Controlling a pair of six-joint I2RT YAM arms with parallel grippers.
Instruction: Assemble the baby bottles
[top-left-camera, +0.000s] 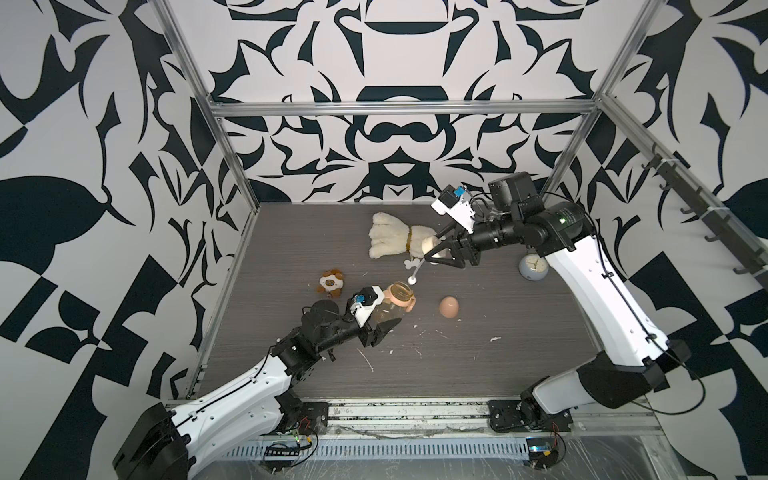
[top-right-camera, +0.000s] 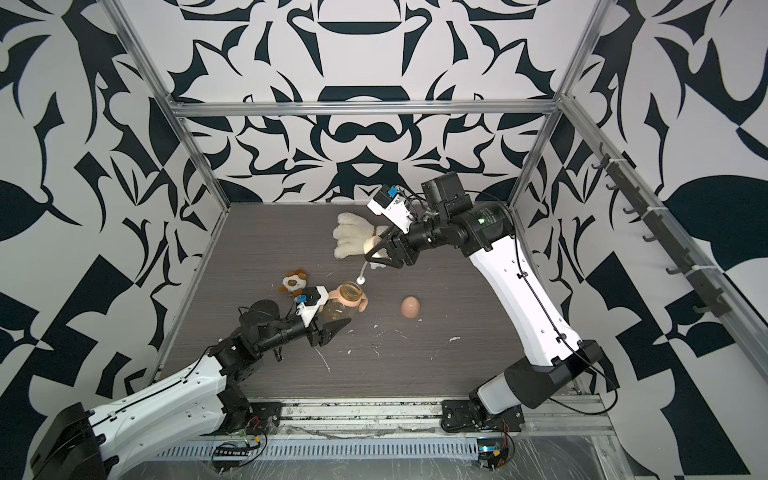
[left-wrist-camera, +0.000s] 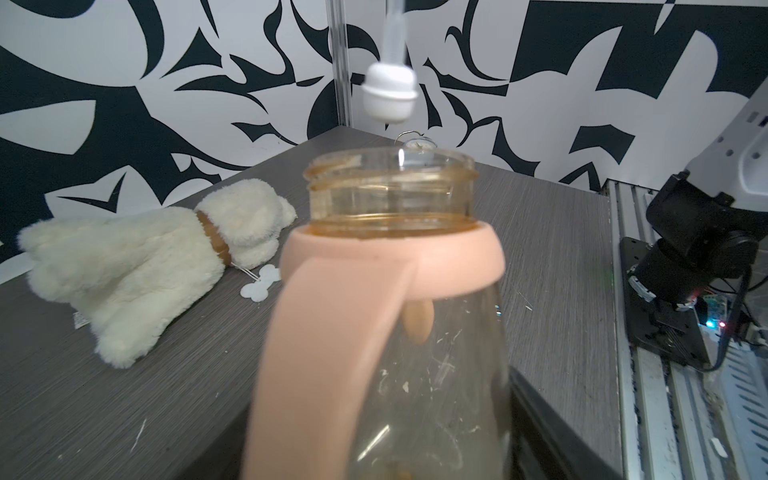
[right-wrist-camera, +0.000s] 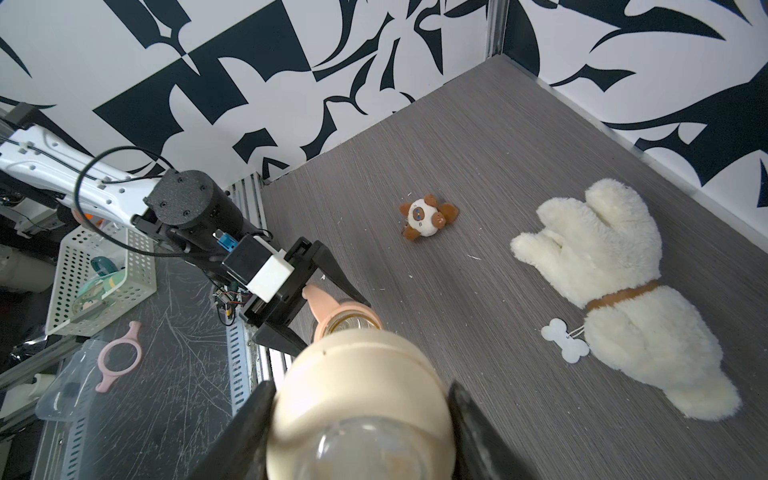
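A clear bottle with pink collar and handle (left-wrist-camera: 312, 360) is upright in my left gripper (top-left-camera: 380, 320), which is shut on it; its amber neck (left-wrist-camera: 392, 192) is open. My right gripper (top-right-camera: 380, 252) is shut on a cream bottle top (right-wrist-camera: 360, 400), raised behind and right of the bottle. From that top a thin straw with a white weighted end (left-wrist-camera: 388, 92) hangs down, just above the bottle's mouth and apart from it in the left wrist view.
A white plush dog (top-left-camera: 388, 236) lies at the back, a small brown toy (top-left-camera: 330, 281) left of the bottle, an egg-like object (top-left-camera: 448, 306) right of it and a pale round object (top-left-camera: 533, 266) farther right. The front of the table is mostly clear.
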